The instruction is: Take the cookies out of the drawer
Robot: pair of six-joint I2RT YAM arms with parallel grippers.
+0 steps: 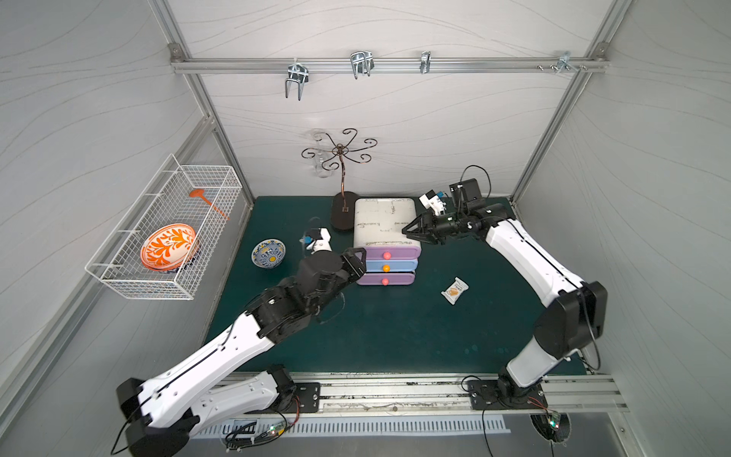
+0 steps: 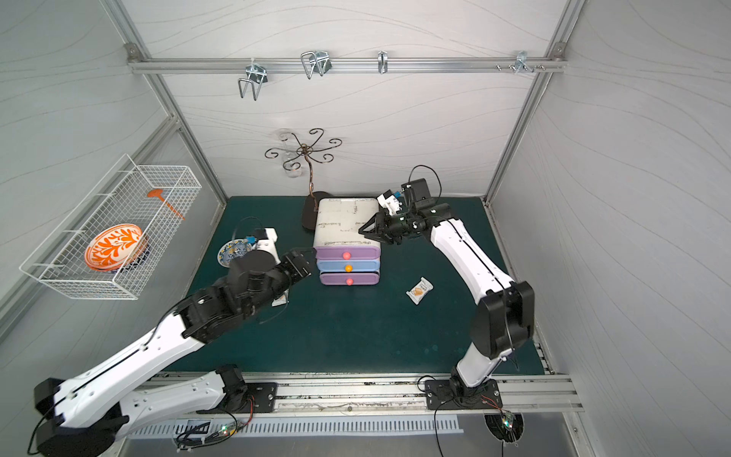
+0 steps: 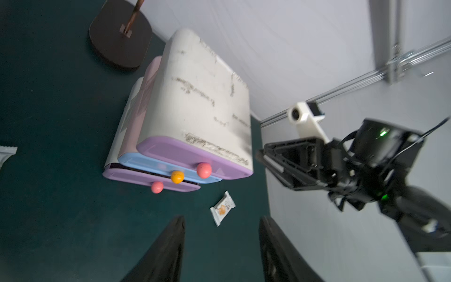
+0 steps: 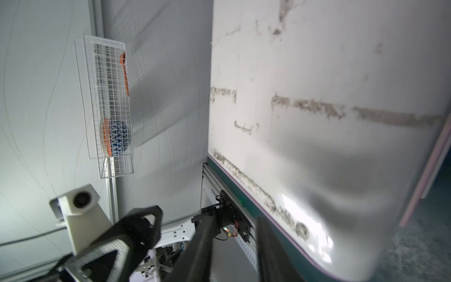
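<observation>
A white cabinet [image 1: 386,219] has a purple top drawer [image 1: 396,253], a blue middle drawer [image 1: 396,266] and a purple bottom drawer [image 1: 399,279]. The top drawer looks closed; a dark gap shows above the bottom one in the left wrist view. One cookie packet [image 1: 454,290] lies on the table to the right. A second white packet [image 3: 5,152] lies at the left, mostly behind my left arm in the top right view. My left gripper is open and empty, left of the drawer fronts. My right gripper is open and empty by the cabinet top's right side.
A patterned bowl [image 1: 268,253] sits on the left of the table. Behind it rises a metal stand with a dark base [image 1: 344,211]. A wire basket [image 1: 144,288] with a bowl hangs at the left wall. The table front is clear.
</observation>
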